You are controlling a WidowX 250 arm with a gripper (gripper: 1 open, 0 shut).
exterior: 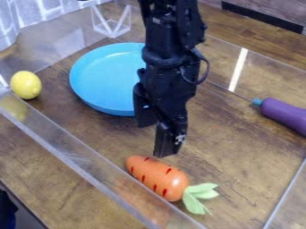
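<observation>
The black gripper (160,130) hangs in the middle of the camera view, pointing down, open, a little above and behind an orange toy carrot (158,178) with red marks and pale green leaves, which lies on the wooden board at the bottom centre. A blue plate (98,77) sits behind the arm at the upper left, partly hidden by it.
A yellow lemon (27,85) lies at the far left and a purple eggplant (284,115) at the right edge. A clear wall (96,170) runs along the lower left. The board right of the gripper is clear except for the purple eggplant.
</observation>
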